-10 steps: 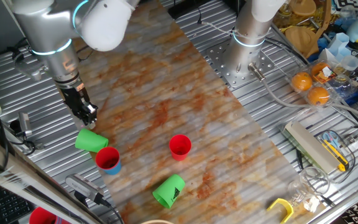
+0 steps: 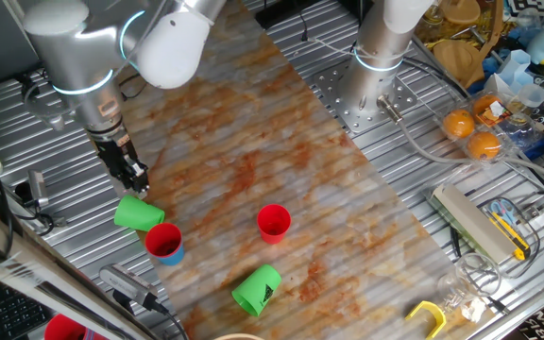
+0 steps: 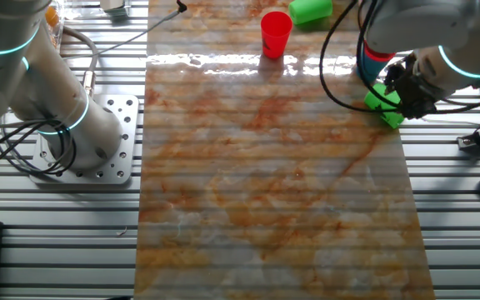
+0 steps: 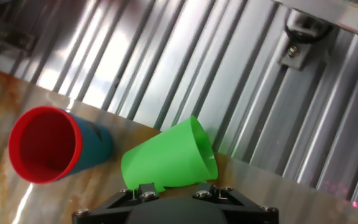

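My gripper is open, its two fingertips apart at the bottom of the wrist view. Just beyond them a green cup (image 4: 168,155) lies on its side, and I cannot tell whether they touch it. In exterior view 1 the gripper (image 2: 140,185) hangs low, right beside that green cup (image 2: 139,214). Close to it stands a blue cup (image 4: 96,144) with a red cup (image 4: 45,143) showing at its mouth. A single red cup (image 2: 274,225) is upright farther in on the marbled board. Another green cup (image 2: 255,291) lies tipped over near the front.
The marbled board (image 2: 225,123) is bare over its far half. My arm's base plate (image 3: 111,137) is bolted beside it. A grey camera-like device (image 2: 128,283) juts in near the cups. Clear cups and a yellow piece (image 2: 428,319) lie at the right.
The arm's upper links have shifted slightly to the right, while the gripper end stays almost in place. The cups have not moved.
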